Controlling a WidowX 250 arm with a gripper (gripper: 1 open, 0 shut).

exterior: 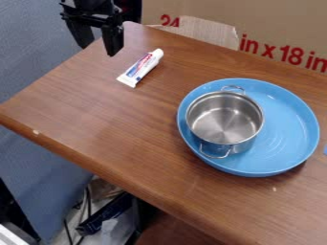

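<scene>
My black gripper [98, 36] hangs at the top left, above the far end of the wooden table, with its two fingers spread and nothing seen between them. A white toothpaste tube [140, 69] lies on the table below and to the right of it, apart from the fingers. On the right a steel pot [225, 122] with wire handles stands on a blue plate [293, 132].
A cardboard box [284, 21] closes off the back of the table. The near and left part of the tabletop [102, 134] is clear. Beyond its left edge are a drop, cables and dark items below.
</scene>
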